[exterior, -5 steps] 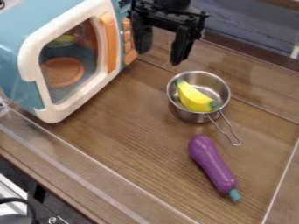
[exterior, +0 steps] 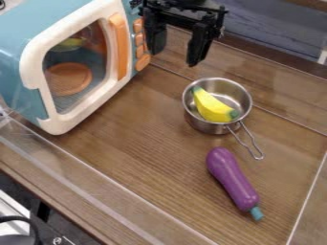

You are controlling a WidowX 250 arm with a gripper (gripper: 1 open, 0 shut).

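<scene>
My black gripper (exterior: 178, 43) hangs at the top of the camera view, its fingers apart, beside the orange handle of the toy microwave (exterior: 57, 67) and above a steel pan (exterior: 196, 96). A yellow banana (exterior: 212, 106) lies in the pan, whose handle points toward the lower right. A purple eggplant (exterior: 230, 179) lies on the wooden counter below the pan. The microwave's clear door is shut, with an orange plate (exterior: 68, 78) visible through it.
The wooden counter (exterior: 147, 163) is clear at the centre and lower left. A blue-grey surface lies behind it. Dark objects sit beyond the counter's lower-left edge.
My gripper has risen very slightly. The pan, banana, eggplant and microwave are unchanged.
</scene>
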